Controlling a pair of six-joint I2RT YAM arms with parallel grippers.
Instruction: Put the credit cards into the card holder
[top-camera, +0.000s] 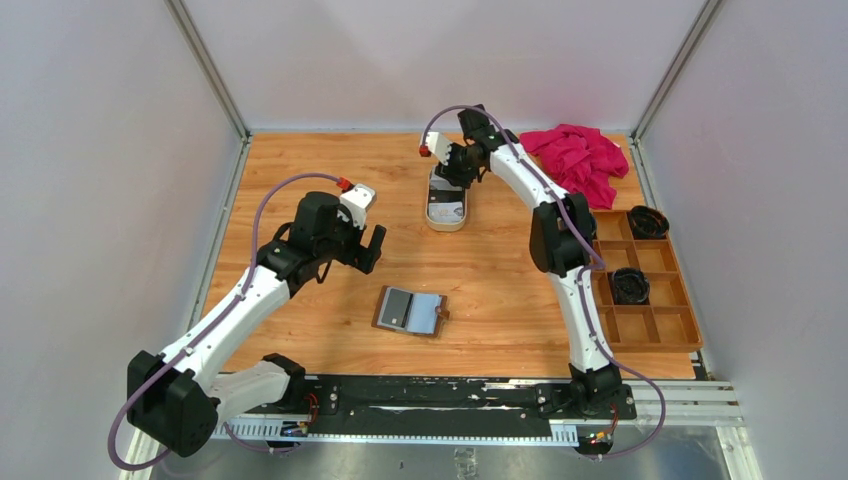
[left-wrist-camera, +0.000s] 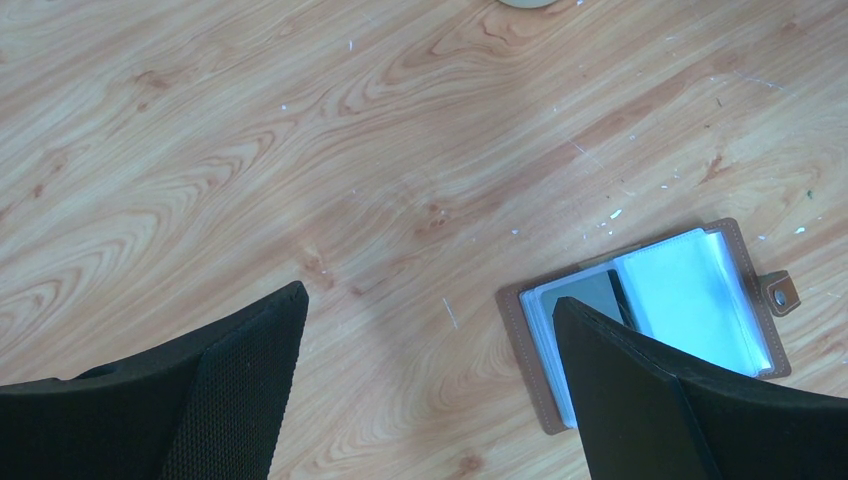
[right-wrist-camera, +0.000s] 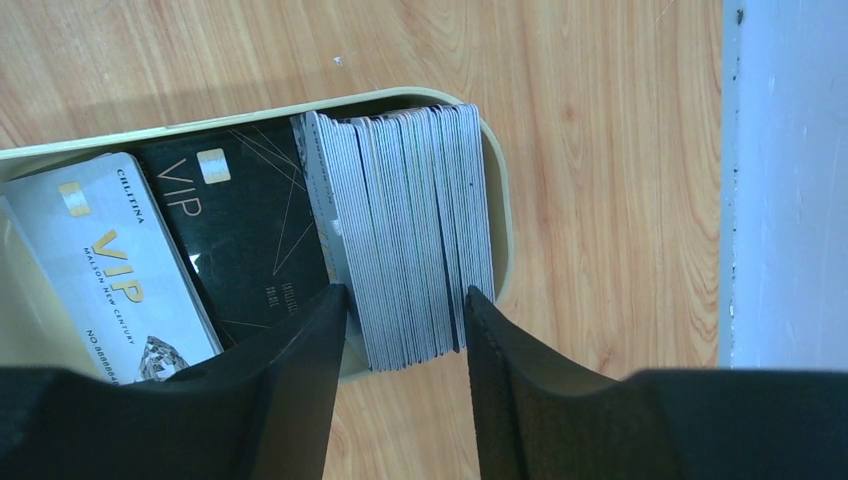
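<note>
A cream oval container (top-camera: 446, 224) stands at the back centre, holding a stack of cards (right-wrist-camera: 410, 230) on edge, a black VIP card (right-wrist-camera: 230, 220) and silver VIP cards (right-wrist-camera: 120, 260). My right gripper is over it, part open, its fingertips at either side of the stack's lower part; whether they touch is unclear. The brown card holder (top-camera: 410, 311) with clear sleeves lies open at the front centre, also in the left wrist view (left-wrist-camera: 680, 290). My left gripper (top-camera: 368, 247) hangs open and empty above the table, back-left of the holder.
A pink cloth (top-camera: 575, 155) lies at the back right. A wooden compartment tray (top-camera: 660, 320) with black coils sits along the right edge. The middle and left of the table are mostly clear.
</note>
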